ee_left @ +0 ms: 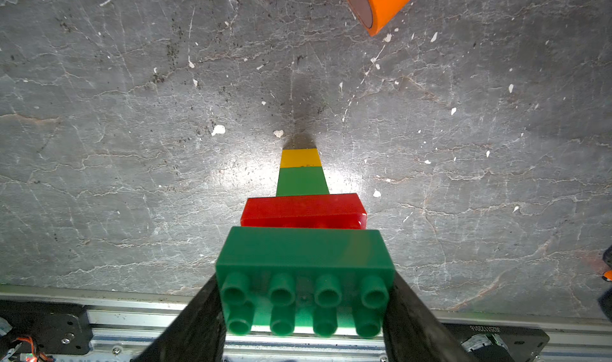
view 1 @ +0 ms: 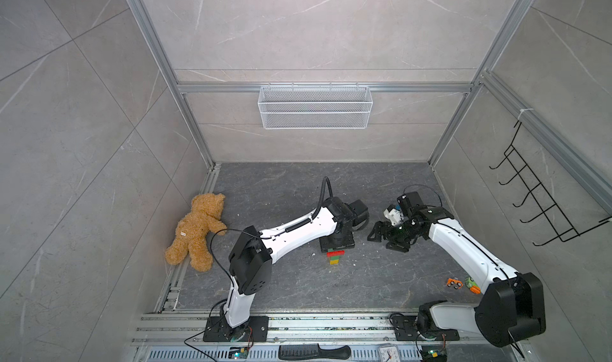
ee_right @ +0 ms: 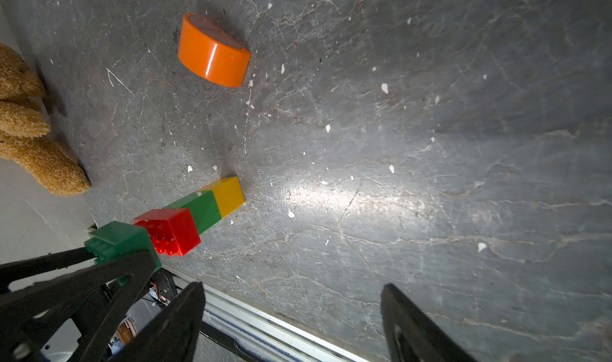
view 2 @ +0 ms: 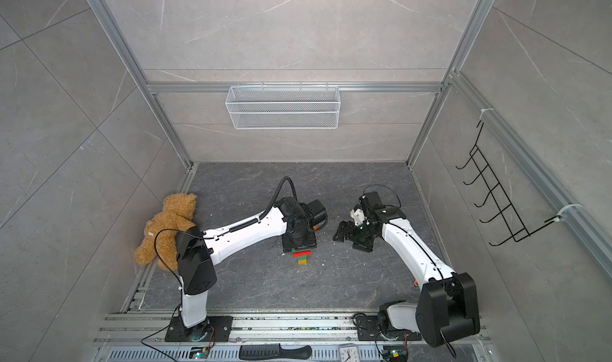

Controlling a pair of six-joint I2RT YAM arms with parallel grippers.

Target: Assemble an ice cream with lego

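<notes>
My left gripper is shut on a dark green brick (ee_left: 304, 250), its studs toward the wrist camera. Beyond that brick, in line, come a wider-looking red brick (ee_left: 304, 210), a green brick (ee_left: 302, 182) and a yellow brick (ee_left: 299, 158) at the far end. From the right wrist view, the same column shows side-on: dark green, red (ee_right: 181, 231), green (ee_right: 202, 210), yellow (ee_right: 228, 195). Whether the yellow end touches the floor cannot be told. My right gripper is open, apart from the bricks on their right, with bare floor between its fingers.
An orange rounded object (ee_right: 213, 52) lies on the floor beyond the bricks. Small toys (view 1: 454, 283) lie near the right arm's base. A teddy bear (view 1: 197, 230) sits at the left edge. A white wire basket (view 1: 315, 108) hangs at the back. Floor in the middle is clear.
</notes>
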